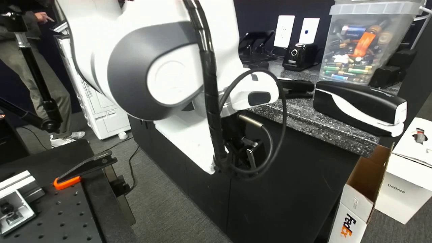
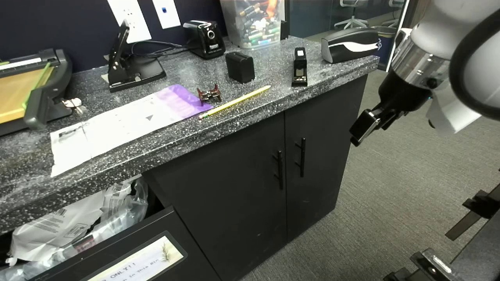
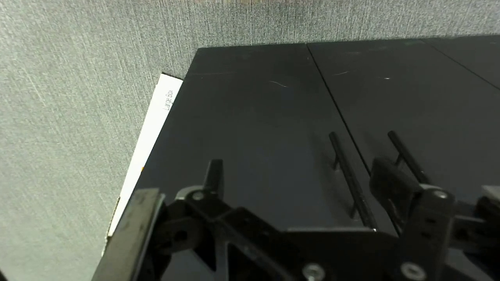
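My gripper is open in the wrist view, its two fingers wide apart and nothing between them. It points at the black cabinet [image 3: 248, 121], whose two bar handles, one nearer handle [image 3: 352, 180] and a farther handle [image 3: 406, 154], show toward the right finger. From the second exterior view, the gripper [image 2: 368, 125] hangs in front of the cabinet's right end, below counter height and clear of the doors. Both door handles [image 2: 280, 169] stand to its left there. In the first exterior view the arm hides the handles and much of the counter.
On the speckled counter [image 2: 178, 140] lie a yellow pencil [image 2: 236, 101], a small stapler [image 2: 300, 68], a black block [image 2: 240, 67] and a red clip [image 2: 209, 93]. An electric stapler [image 2: 351, 44] sits at the right end. A drawer [image 2: 187, 243] stands open at lower left.
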